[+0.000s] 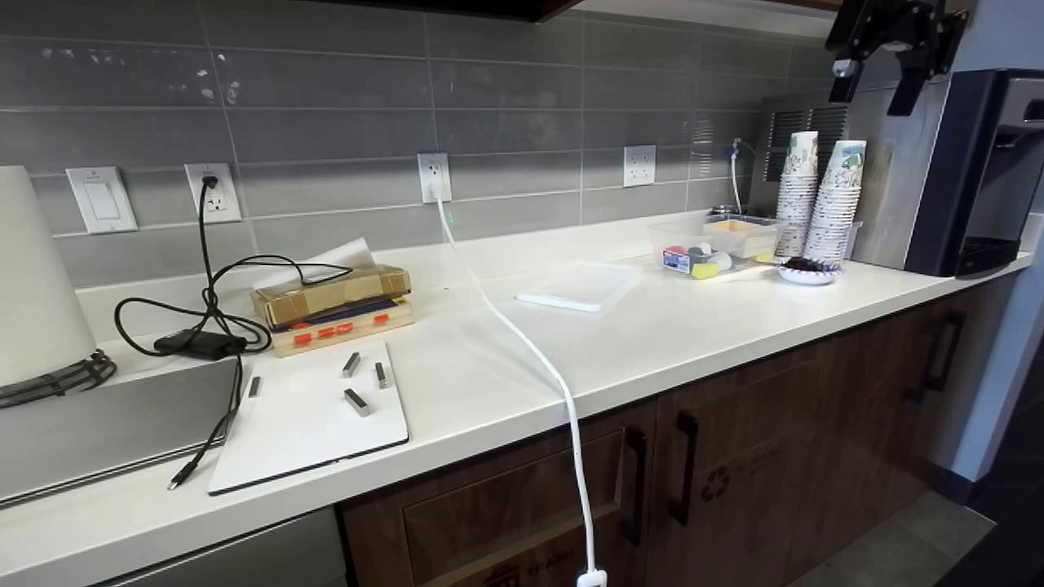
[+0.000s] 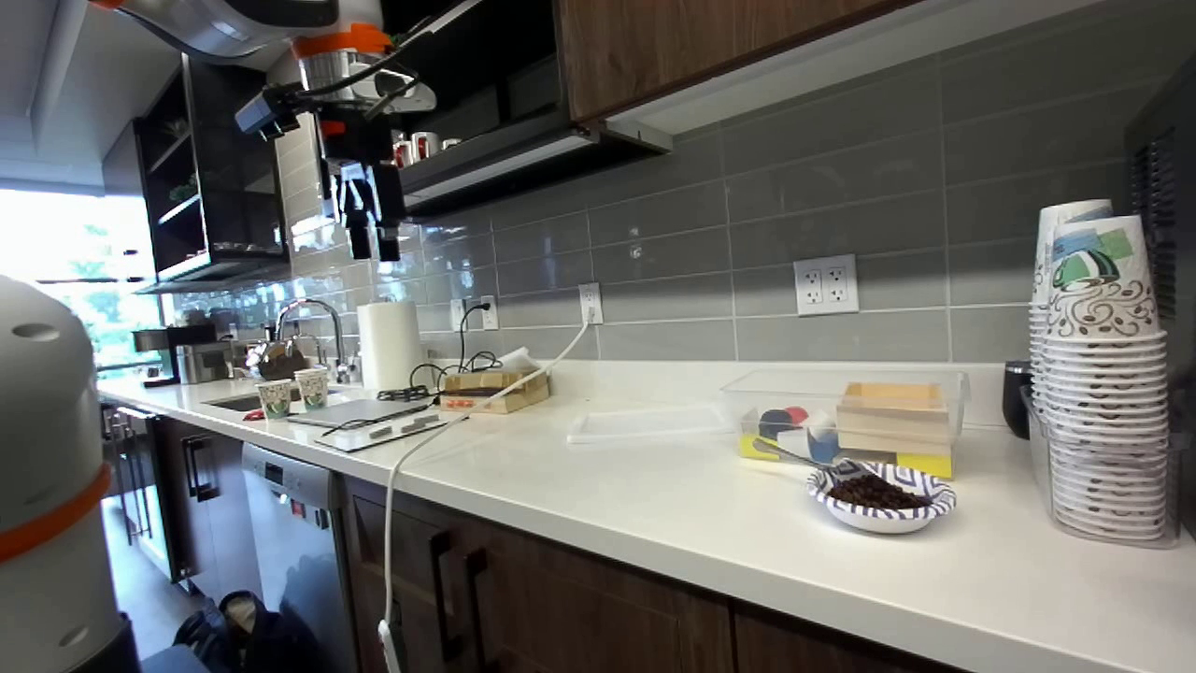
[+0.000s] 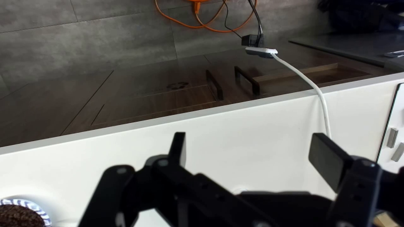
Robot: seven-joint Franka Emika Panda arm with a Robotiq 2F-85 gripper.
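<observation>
My gripper is open high above the white counter [image 3: 242, 125], its two black fingers wide apart with nothing between them. In the first exterior view the gripper [image 1: 876, 93] hangs at the upper right, well above the surface. A patterned bowl of dark brown bits [image 2: 880, 494] sits on the counter, and a spoon [image 2: 790, 454] leans at its rim. The whiteboard [image 1: 294, 421] lies farther left with several small metal bars [image 1: 357, 402] on it. A white flat lid [image 1: 577, 287] rests in the middle of the counter.
Stacked paper cups [image 2: 1104, 381] stand at the right end, and a clear bin [image 2: 847, 409] of supplies lies behind the bowl. A white power cord [image 1: 519, 333] crosses the counter and hangs over its front edge. Bare counter lies between lid and front edge.
</observation>
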